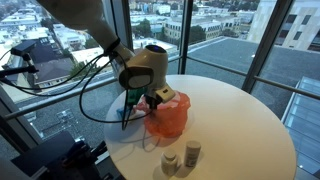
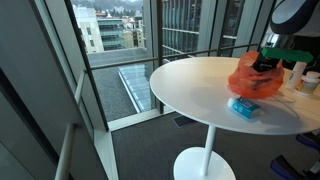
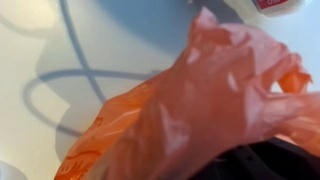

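A translucent orange plastic bag (image 1: 172,118) stands crumpled on the round white table, its upper edge bunched around the fingers. My gripper (image 1: 154,98) is at the bag's top, on the arm's side, pointing down. Its fingers look shut; plastic covers them, so whether any of the film is pinched does not show. From the other side, the bag (image 2: 256,76) sits under the gripper (image 2: 264,66). Close up, the orange film (image 3: 200,95) fills the middle of the wrist view and hides most of the dark fingers at the lower right.
A blue-and-white packet (image 2: 243,107) lies by the bag near the table edge. Two small containers, a pale one (image 1: 169,160) and a greyish one (image 1: 192,153), stand at the front. Much of the table's right side (image 1: 245,120) is bare.
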